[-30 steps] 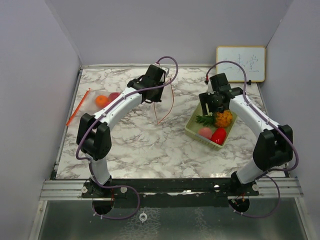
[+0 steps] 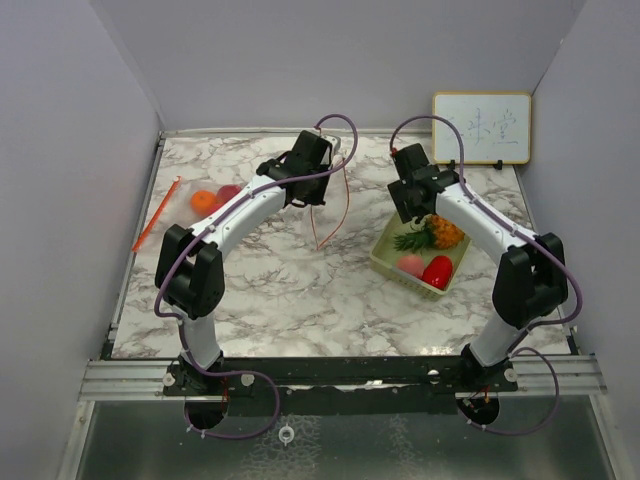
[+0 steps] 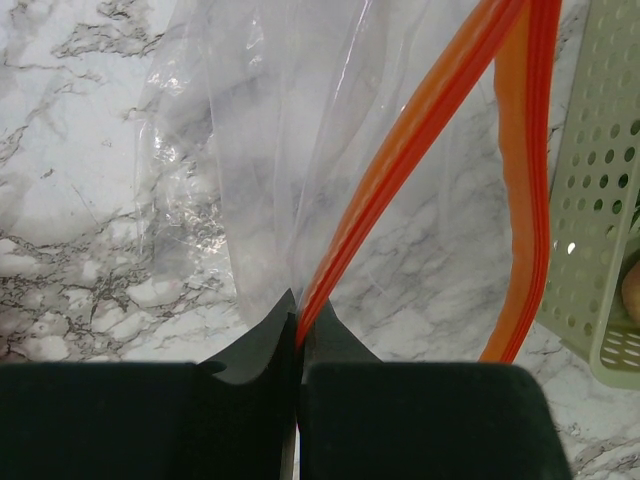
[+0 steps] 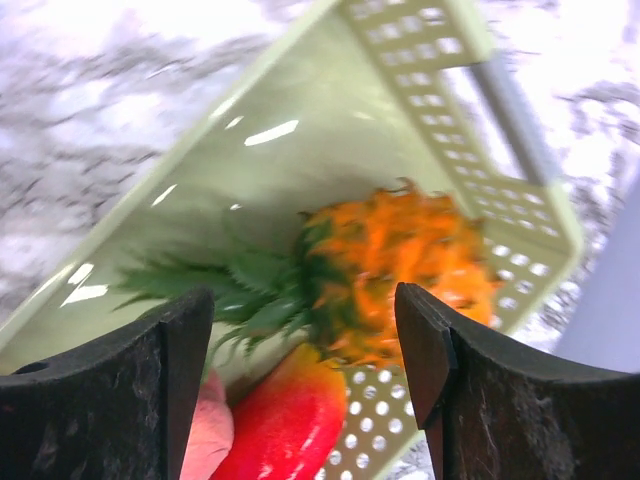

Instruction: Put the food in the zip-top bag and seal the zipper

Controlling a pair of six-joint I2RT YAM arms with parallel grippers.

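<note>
My left gripper is shut on the red-orange zipper rim of a clear zip top bag (image 3: 270, 130). The bag's mouth gapes, its other zipper strip (image 3: 525, 190) bowing away to the right. Over the back left part of a pale green basket (image 2: 405, 282), my right gripper is open, its fingers apart and nothing gripped. Beneath it lies an orange toy pineapple (image 4: 385, 265) with green leaves (image 4: 215, 285), blurred in the right wrist view. A red mango-like fruit (image 2: 437, 271) and a pink peach-like fruit (image 2: 411, 265) lie at the basket's front.
At the left, a second clear bag with a red-orange zipper strip (image 2: 157, 213) lies flat; an orange (image 2: 204, 202) and a red fruit (image 2: 229, 194) are there. A small whiteboard (image 2: 482, 127) stands at the back right. The front middle of the marble table is bare.
Over the basket, my right gripper has moved left and slightly towards the rear. My left arm has barely moved and keeps hold of the bag.
</note>
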